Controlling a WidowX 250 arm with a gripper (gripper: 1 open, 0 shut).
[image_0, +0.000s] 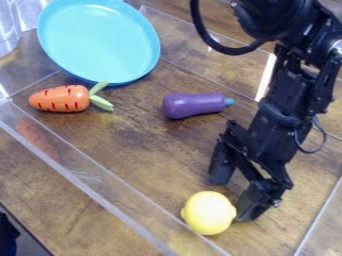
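My gripper (241, 188) is open and angled down at the right of the camera view, its fingertips just above and to the right of a yellow lemon (209, 213) on the wooden surface. One finger is close to the lemon or touching it. A purple toy eggplant (191, 105) lies in the middle, a toy carrot (60, 99) at the left, and a light blue plate (96, 38) at the upper left.
Clear plastic walls (114, 195) edge the wooden surface (127, 145) along the left and right. The middle between carrot, eggplant and lemon is bare wood.
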